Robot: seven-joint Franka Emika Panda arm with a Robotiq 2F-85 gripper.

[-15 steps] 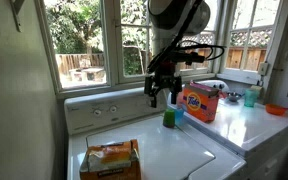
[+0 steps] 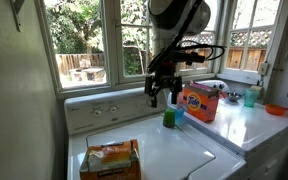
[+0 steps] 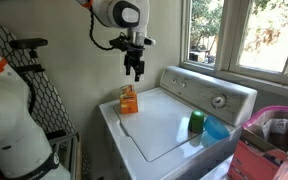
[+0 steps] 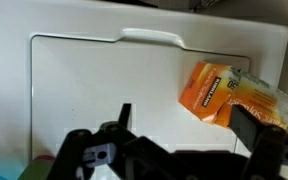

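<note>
An orange package (image 2: 111,160) lies on the white machine lid at the front left. From above, the wrist view shows the package (image 4: 229,95) on the right of the lid, one end crumpled and clear. High above the lid hangs my gripper (image 2: 164,100), its two fingers apart and nothing between them. In the second exterior view the gripper (image 3: 132,75) is above and beyond the package, clear of it. A green cup (image 2: 169,118) stands toward the back, with a blue bowl (image 3: 216,129) beside it.
An orange Tide box (image 2: 199,101) stands on the neighbouring machine, with an orange bowl (image 2: 276,109) farther right. The Tide box has a pink rim. The middle of the white lid (image 4: 94,95) is bare. A wall flanks the left side.
</note>
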